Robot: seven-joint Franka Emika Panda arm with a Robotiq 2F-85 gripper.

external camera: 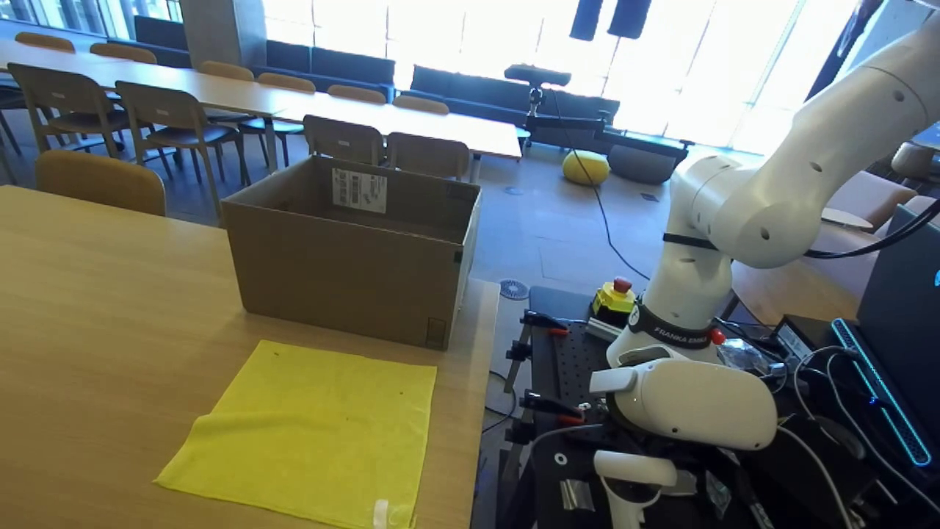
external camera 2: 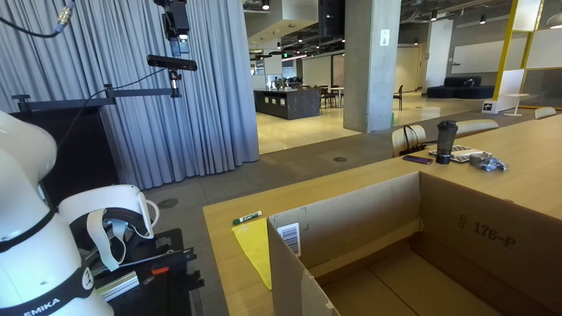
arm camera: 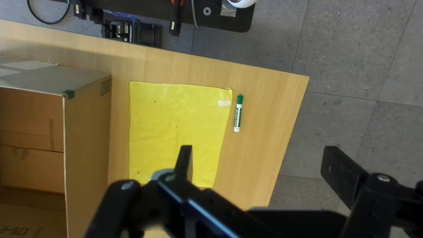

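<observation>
My gripper is open, its black fingers wide apart with nothing between them. It hangs high above the table; only its lower tips show at the top of exterior view 1 (external camera: 608, 22). A yellow cloth (arm camera: 178, 123) lies nearly flat on the wooden table, slightly creased, with a pale tag at one corner. Close beside that corner rests a green-and-white marker (arm camera: 238, 113), clear in the wrist view and also in exterior view 2 (external camera 2: 247, 217). The open cardboard box (external camera: 344, 269) stands beside the cloth, and the part of its floor that shows is bare.
The table (arm camera: 261, 119) ends just past the marker, with grey floor beyond. A white headset (external camera: 696, 401) sits on the robot's stand. Farther down the table are a dark bottle (external camera 2: 446, 139) and a phone (external camera 2: 417, 159), away from the box.
</observation>
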